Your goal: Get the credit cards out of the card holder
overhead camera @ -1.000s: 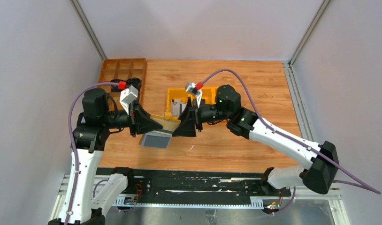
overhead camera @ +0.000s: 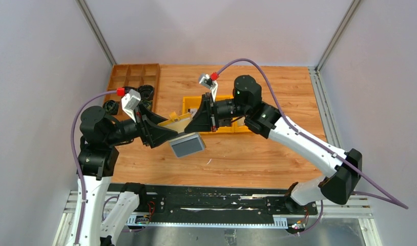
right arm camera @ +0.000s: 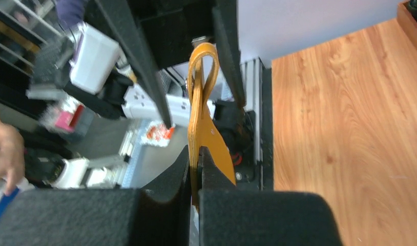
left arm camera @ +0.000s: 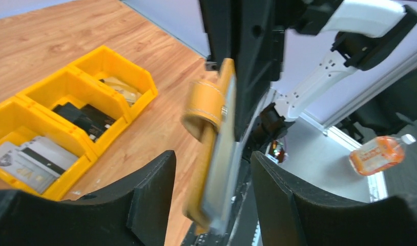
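Observation:
The card holder [overhead camera: 185,145], yellow with a grey side, hangs between the grippers above the table. My right gripper [overhead camera: 191,128] is shut on it; in the right wrist view the yellow holder [right arm camera: 211,143] rises from between the closed fingers. My left gripper [overhead camera: 170,132] reaches its other side, fingers open around it; in the left wrist view the holder [left arm camera: 211,169] stands between the separated fingertips, its loop at the top. I cannot tell whether any cards are inside.
A yellow divided bin [left arm camera: 73,138] with small items stands behind the holder. A wooden tray [overhead camera: 119,74] with black coils sits at back left. The table [overhead camera: 293,92] is clear at the right and front.
Both arms and the holder have shifted over the last second; the right arm has risen and the holder has tilted and moved right.

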